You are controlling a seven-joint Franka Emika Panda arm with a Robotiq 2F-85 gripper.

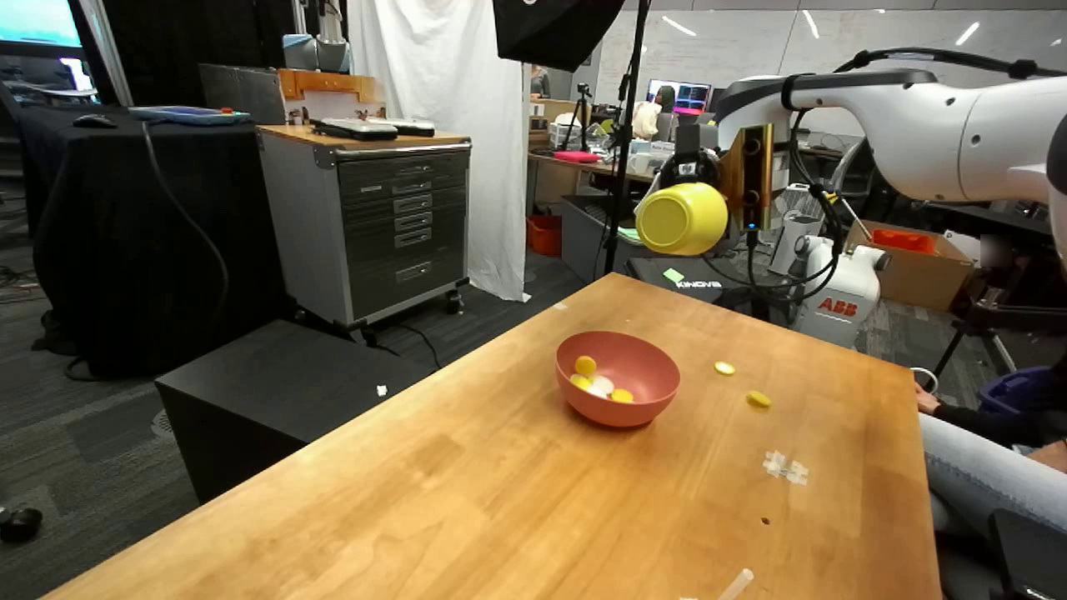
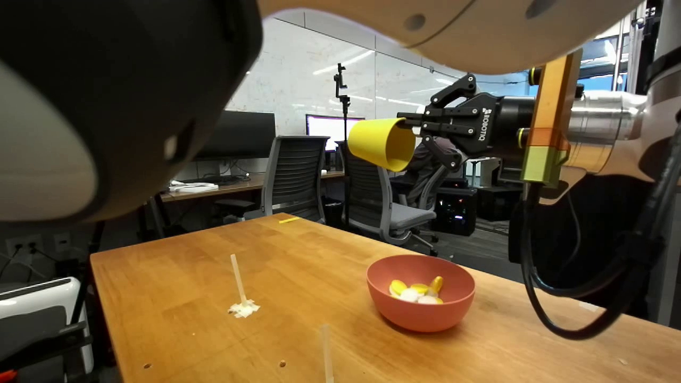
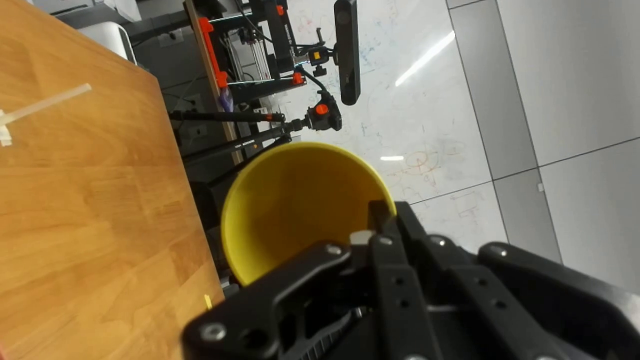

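Observation:
My gripper [image 2: 408, 121] is shut on the rim of a yellow cup [image 2: 376, 141], which lies tipped on its side in the air above the table. Looking into the cup [image 3: 294, 204] from the wrist view, I see no loose pieces inside. A reddish bowl [image 1: 625, 372] stands upright on the table with several yellow and white pieces [image 2: 418, 292] in it. Two yellow pieces lie outside the bowl on the bare wood: one piece [image 1: 724, 368] to its right and another piece [image 1: 758, 399] nearer the table's right edge in exterior view 1.
The wooden table [image 1: 450, 480] is mostly clear in front of the bowl. A thin clear stick [image 2: 238, 279] stands up from a taped patch, and a second stick [image 2: 326, 354] is close by. A person's leg [image 1: 985, 470] is beside the table's right edge.

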